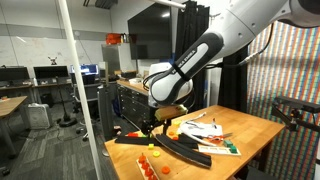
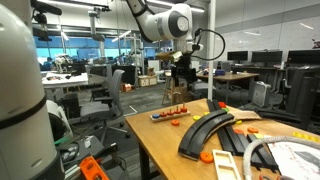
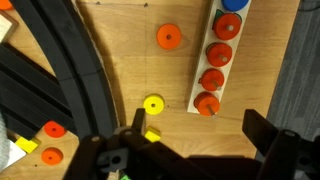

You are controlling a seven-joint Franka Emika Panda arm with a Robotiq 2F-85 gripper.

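Observation:
My gripper is open, with nothing between its fingers in the wrist view. Under it, a narrow pale board [image 3: 195, 92] carries a row of several round pegs, red to orange, with a blue one at the top edge. Beside the board lie a loose orange disc [image 3: 169, 36] and a yellow disc [image 3: 153, 104]. In the second exterior view the gripper [image 2: 184, 82] hangs above the table, higher than the pegged board [image 2: 170, 115]. The first exterior view has the board [image 1: 147, 168] near the table's front left.
Long black curved pieces [image 3: 75, 60] run down the left of the wrist view. More red discs [image 3: 54, 129] and a yellow block [image 3: 152, 134] lie close by. A white frame [image 2: 227, 165] and other loose parts crowd the table's far side. Bare wood shows right of the board.

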